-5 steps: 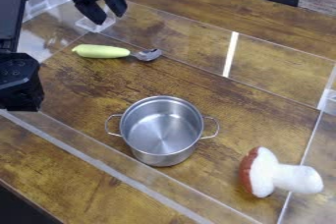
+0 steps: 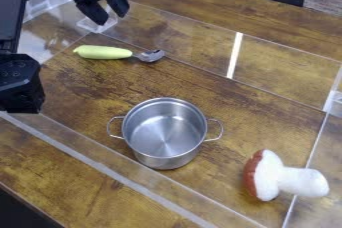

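My black gripper [image 2: 110,10] hangs at the upper left, its fingers open and apart, with nothing visible between them. Below it lies a pale yellow-green object [image 2: 103,52], with a small grey metal piece [image 2: 147,55] at its right end. A steel pot [image 2: 164,132] with two handles stands empty at the lower middle. At the lower right lies a white mushroom-shaped object [image 2: 286,177] with a reddish rim.
A dark black part [image 2: 19,84] of the robot or mount fills the left edge. The wooden table [image 2: 254,62] has clear space at the middle, right and back, crossed by pale tape lines.
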